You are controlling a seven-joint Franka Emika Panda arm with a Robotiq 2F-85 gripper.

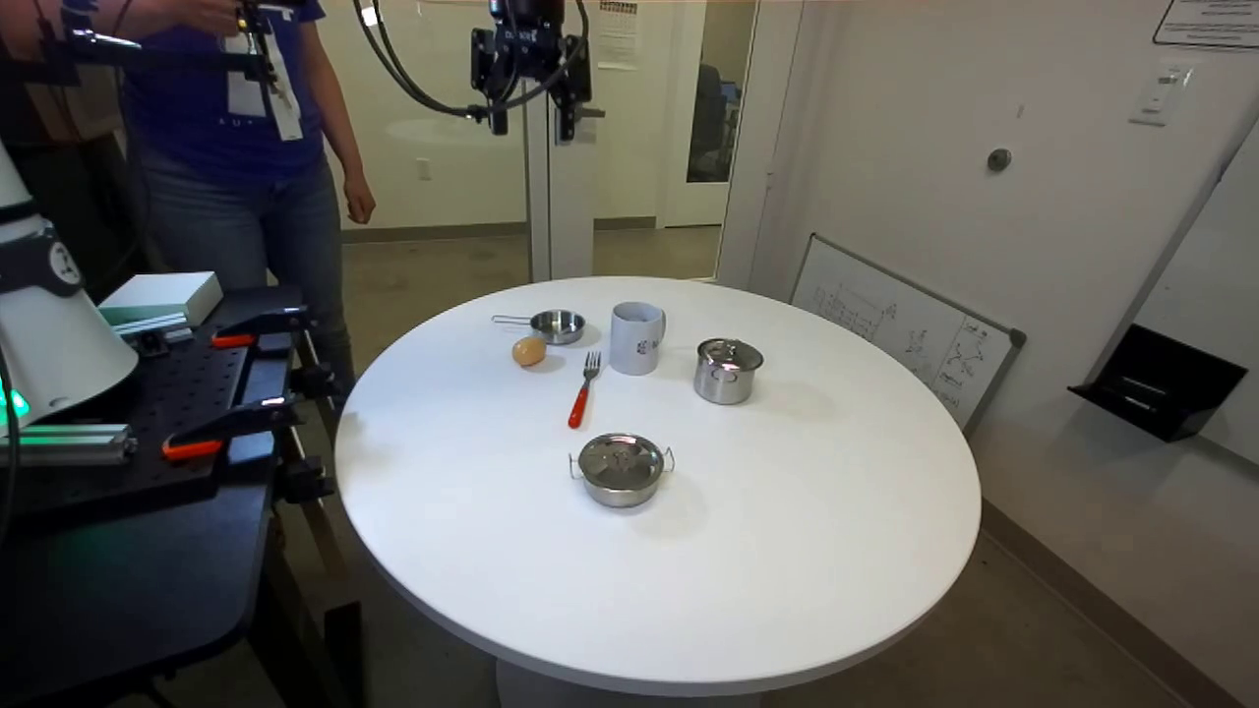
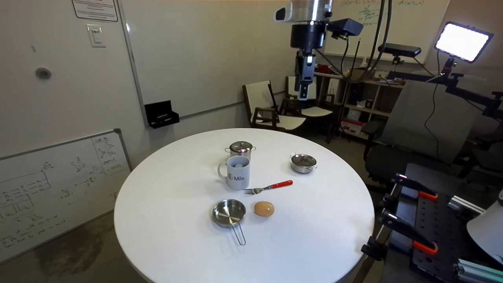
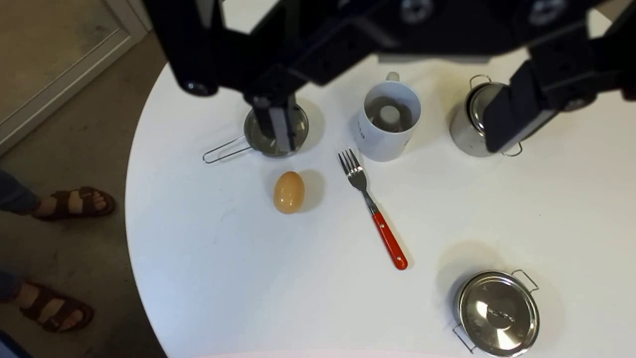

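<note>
High above the round white table, my gripper hangs open, its fingers wide apart and empty. On the table a brown egg lies beside a small steel pan with a wire handle. A fork with a red handle rests near a white mug, which has something pale inside. One lidded steel pot is tall; the other, a low lidded pot, sits apart from the rest. In the wrist view one finger covers part of the pan, and the other overlaps the tall pot.
A black side table with clamps and the robot's base stands beside the round table. A person stands behind it. A whiteboard leans on the wall. The table's front and right areas are bare.
</note>
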